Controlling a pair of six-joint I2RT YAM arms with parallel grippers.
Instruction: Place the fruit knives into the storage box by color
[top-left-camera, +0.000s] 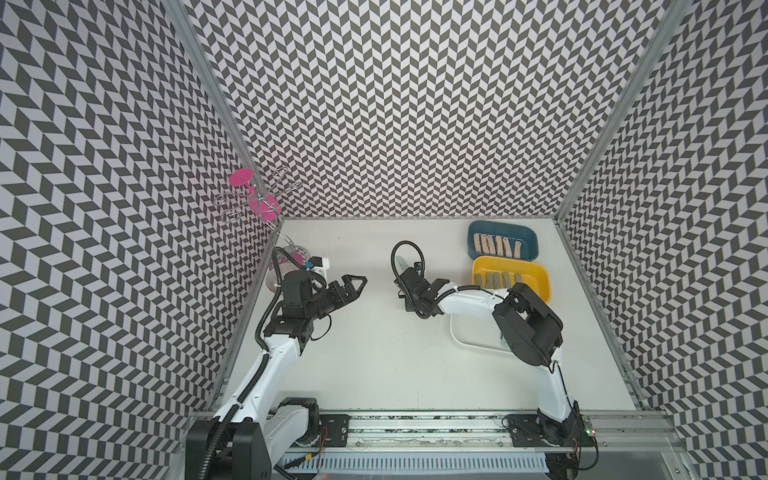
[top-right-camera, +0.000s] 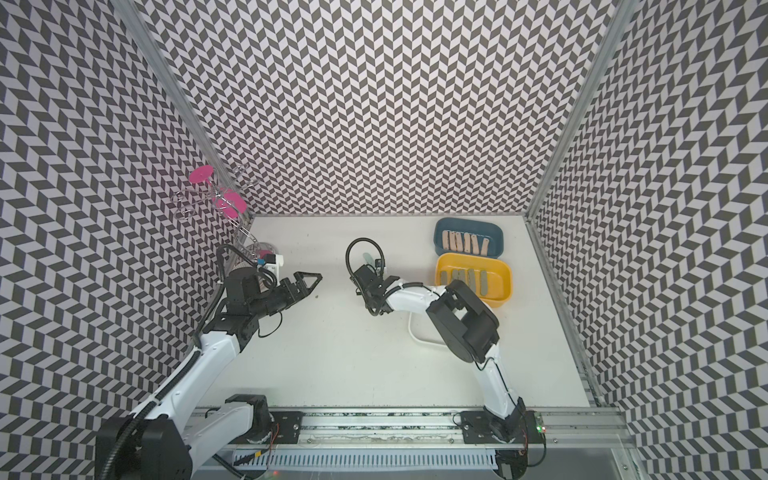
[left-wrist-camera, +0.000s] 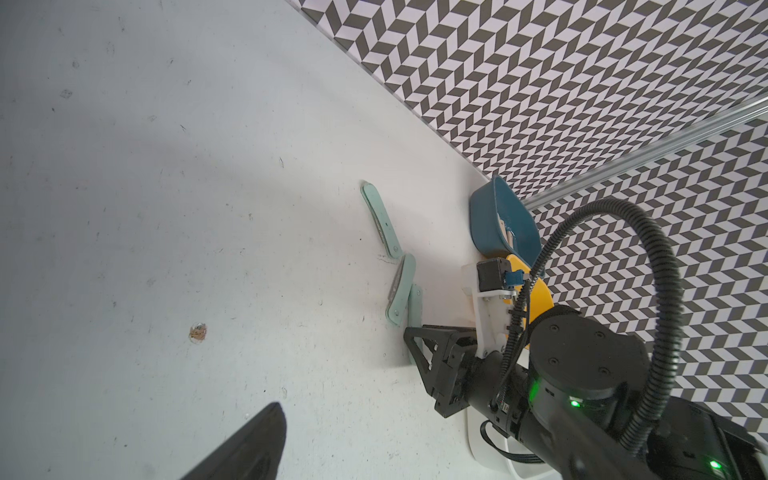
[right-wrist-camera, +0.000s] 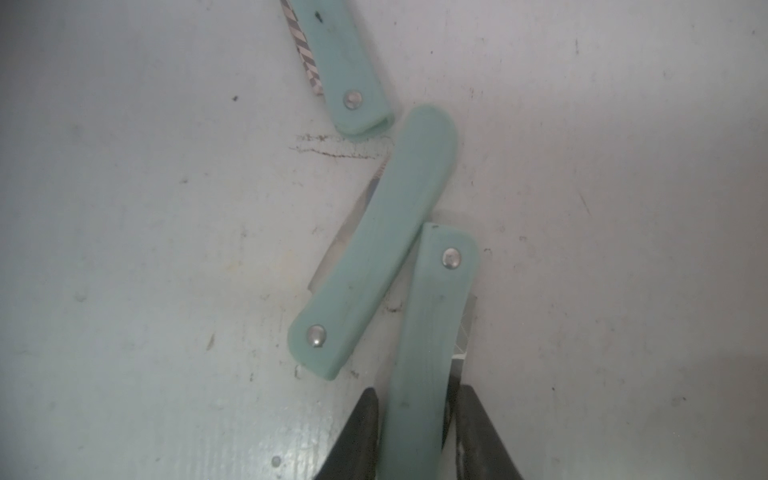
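Three mint folding knives lie on the table, a far one (left-wrist-camera: 381, 220), a middle one (left-wrist-camera: 400, 288) and a near one (right-wrist-camera: 424, 336). My right gripper is down around the near knife, its fingertips on either side of the handle, part open. My left gripper (top-left-camera: 353, 288) hangs open over the left of the table, nothing between its fingers. Pink knives lie in the blue box (top-left-camera: 528, 236); grey knives lie in the yellow box (top-left-camera: 542, 284). The white box (top-left-camera: 468, 340) is partly hidden by the right arm.
A metal rack with pink discs (top-left-camera: 264, 206) stands at the left edge, behind the left arm. The table's middle front (top-left-camera: 376, 368) is clear.
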